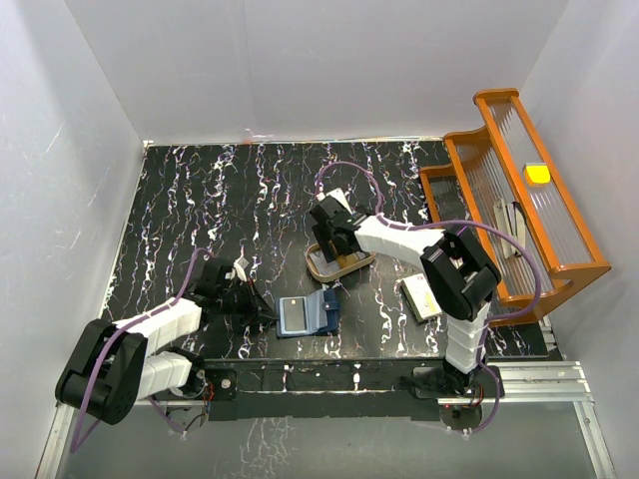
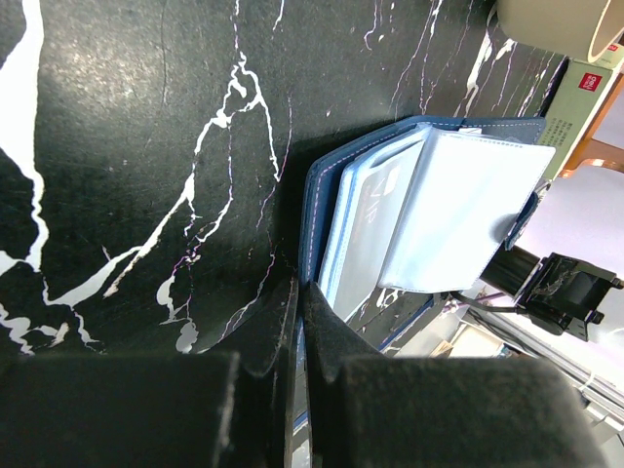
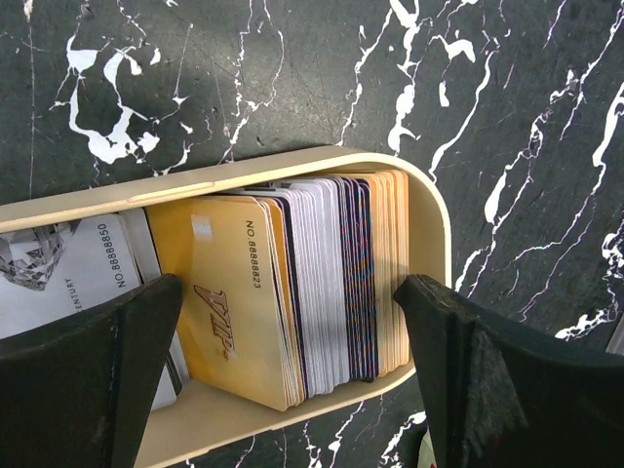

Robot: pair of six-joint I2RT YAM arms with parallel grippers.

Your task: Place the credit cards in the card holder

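Note:
A blue card holder (image 1: 324, 311) lies open near the table's front edge; in the left wrist view its pale sleeves (image 2: 458, 200) face up. My left gripper (image 1: 262, 313) is shut at the holder's left edge, its fingertips on the navy rim (image 2: 317, 224). My right gripper stands open over the cream tray (image 3: 117, 205), fingers either side of a stack of credit cards (image 3: 322, 283): yellow, white and dark ones. More white cards (image 3: 68, 278) lie in the tray's left part.
A boxed item (image 1: 420, 297) lies to the right of the holder. A wooden rack (image 1: 559, 239) with a yellow block (image 1: 536, 174) stands on the right. The back left of the dark table (image 1: 200, 190) is clear.

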